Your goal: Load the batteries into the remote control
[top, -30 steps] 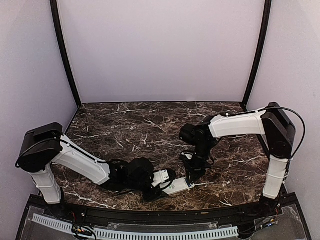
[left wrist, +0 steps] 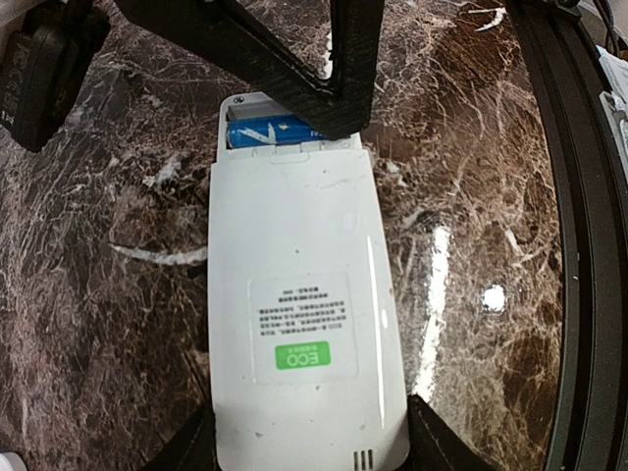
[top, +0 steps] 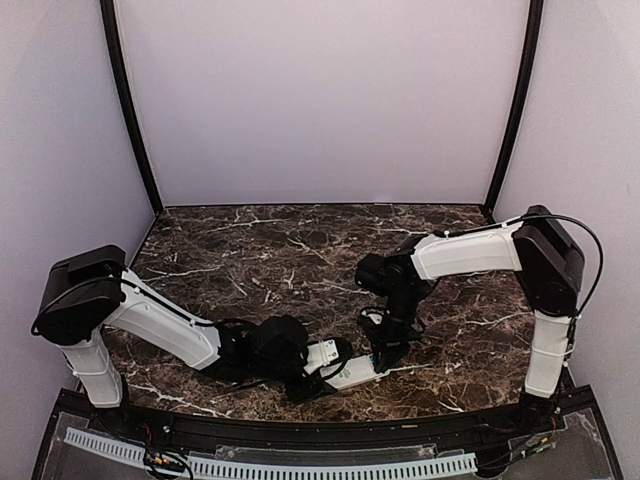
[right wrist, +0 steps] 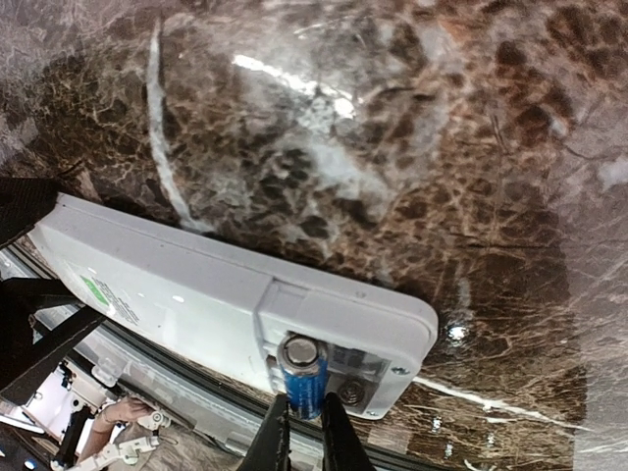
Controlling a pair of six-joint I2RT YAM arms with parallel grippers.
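Observation:
My left gripper is shut on the white remote control (left wrist: 294,235), holding it back side up by the end away from its battery compartment (right wrist: 343,378). One blue battery (right wrist: 303,388) sits across that compartment, beside the cover edge. Its silver end faces the right wrist camera and seems raised; how deep it sits cannot be told. The right gripper is at the battery's other end, its fingertips slightly apart. From the left wrist view, a black finger (left wrist: 339,103) of it covers part of the battery. Beside the battery, part of the compartment is bare, with a metal contact showing.
Dark marbled tabletop (top: 250,250) is clear behind both arms. The black front rail (top: 300,430) runs close to the remote. The two grippers are close together over the remote.
My right gripper has shifted slightly left and toward the front, over the remote's open end. The left arm and the remote look unmoved.

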